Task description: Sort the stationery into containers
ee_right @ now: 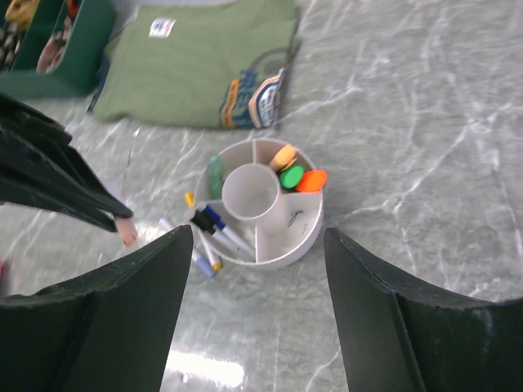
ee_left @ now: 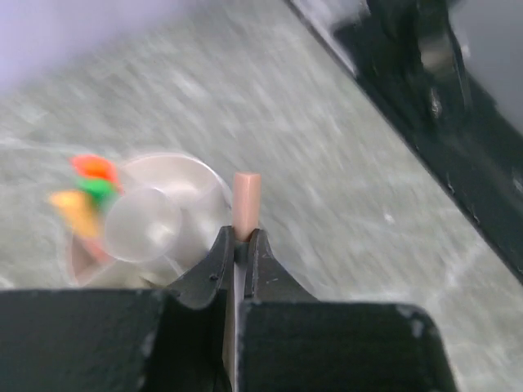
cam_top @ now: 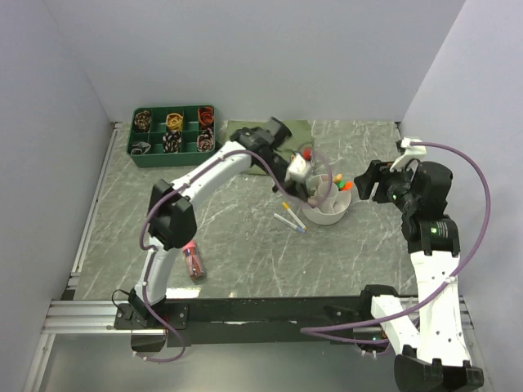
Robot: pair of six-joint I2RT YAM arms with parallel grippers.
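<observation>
A slim pen with a pinkish end (ee_left: 247, 200) stands out from my left gripper, which is shut on it. In the top view that gripper is blurred and partly covers the left side of the white round holder (ee_right: 290, 255). The holder has a central cup (ee_right: 251, 193); orange (ee_right: 312, 180), green (ee_right: 292, 176) and yellow (ee_right: 283, 157) pieces, a dark green item (ee_right: 215, 177) and dark-capped markers (ee_right: 221, 226) sit around it. Two loose markers (cam_top: 289, 223) lie on the table to its left. My right gripper (cam_top: 367, 194) hangs right of the holder, fingers apart and empty.
A green compartment tray (cam_top: 172, 160) with several coiled items stands at the back left. Partly under the left arm lies an olive cloth (cam_top: 237, 131). A pink-topped clear container (cam_top: 194, 261) rests near the front left. The front middle is clear.
</observation>
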